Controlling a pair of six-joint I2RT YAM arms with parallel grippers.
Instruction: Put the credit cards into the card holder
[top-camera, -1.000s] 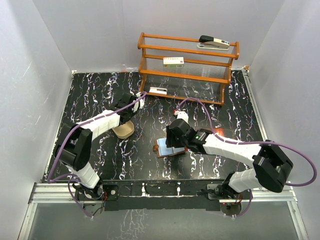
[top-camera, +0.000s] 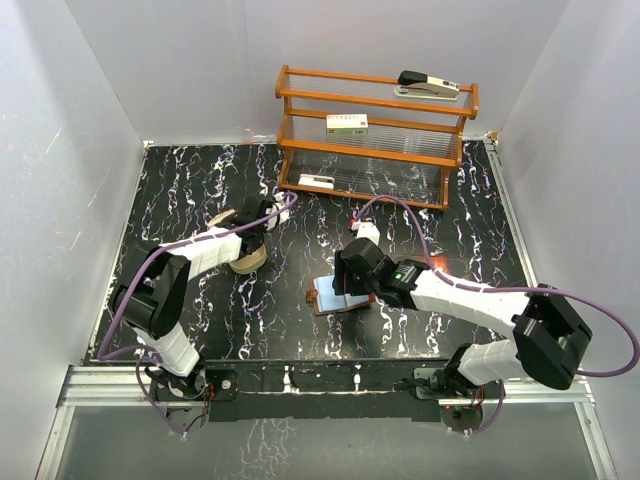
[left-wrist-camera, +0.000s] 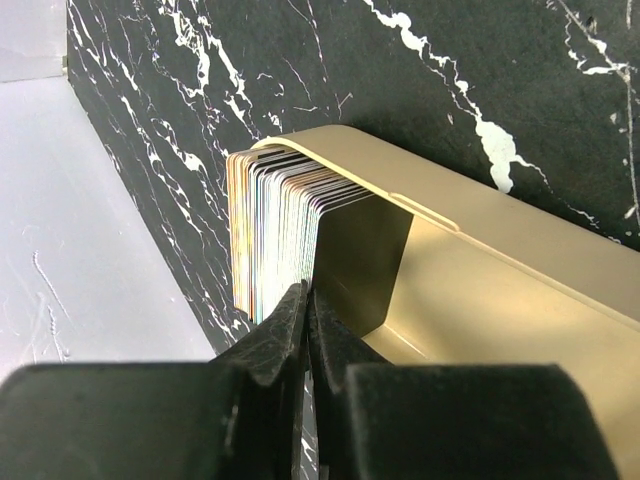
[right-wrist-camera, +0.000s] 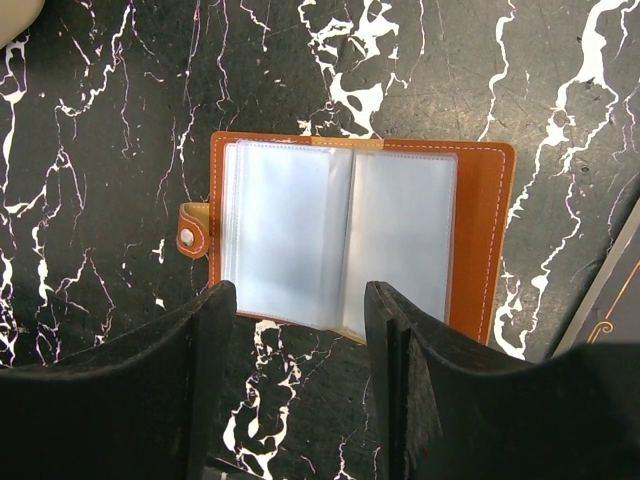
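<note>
A thick stack of cards (left-wrist-camera: 285, 215) stands on edge at one end of a tan curved holder (left-wrist-camera: 480, 230). My left gripper is shut, its fingertips at the lower near edge of the last, dark-faced card; nothing shows between them. In the top view that arm covers much of the tan holder (top-camera: 250, 263). The brown card holder (right-wrist-camera: 482, 235) lies spread open on the table, with clear sleeves and a snap tab at its left. Above its near edge, my right gripper stands open and empty.
At the back, a wooden rack (top-camera: 370, 150) carries a stapler (top-camera: 428, 84) and a small box (top-camera: 347, 124). A white item (top-camera: 317, 182) sits low at its left. Dark marbled table lies bare between the tan holder and the card holder.
The left gripper has shifted a little over the tan holder, whose back left rim now shows beside the arm. The right arm has stayed almost still above the card holder.
</note>
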